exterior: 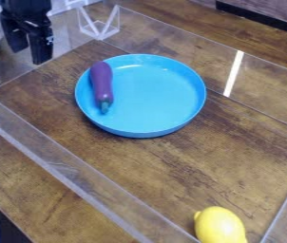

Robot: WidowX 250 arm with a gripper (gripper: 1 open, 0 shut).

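Note:
A purple eggplant (103, 84) lies on the left part of a round blue plate (162, 106) in the middle of the wooden table. A yellow lemon (220, 226) rests near the bottom edge, right of centre. My black gripper (32, 49) is at the upper left, apart from the plate and above the table's left side, with its fingers open and nothing seen held between them.
Clear plastic walls (70, 176) run along the left and front of the work area, with more at the right and back. The wooden surface (172, 180) between the plate and the lemon is clear.

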